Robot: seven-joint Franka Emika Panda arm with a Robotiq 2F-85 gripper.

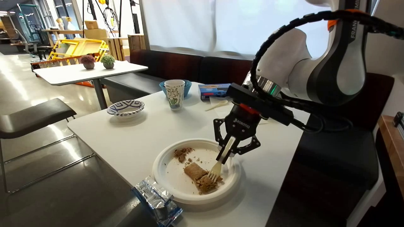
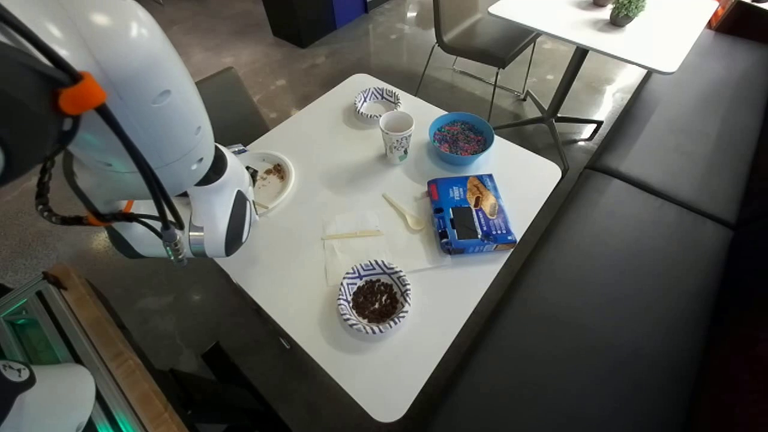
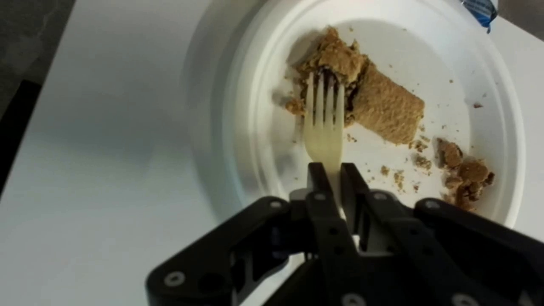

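Note:
My gripper is shut on a pale plastic fork (image 3: 324, 140), tines pointing down and away from the fingers. The tine tips are at the crumbled end of a brown bar (image 3: 390, 104) and partly hidden in its broken filling; how deep they go I cannot tell. The bar lies on a white plate (image 1: 161, 181), its other end still a whole block. A loose heap of crumbs (image 1: 182, 154) sits on another part of the plate. In exterior view 2 the arm hides the gripper and fork.
A crumpled foil wrapper (image 1: 157, 200) lies against the plate's near edge. Farther off stand a patterned bowl (image 2: 377, 103), paper cup (image 2: 396, 135), blue bowl (image 2: 461, 138), blue box (image 2: 471, 215), spoon (image 2: 404, 212) and a bowl of dark bits (image 2: 374, 296).

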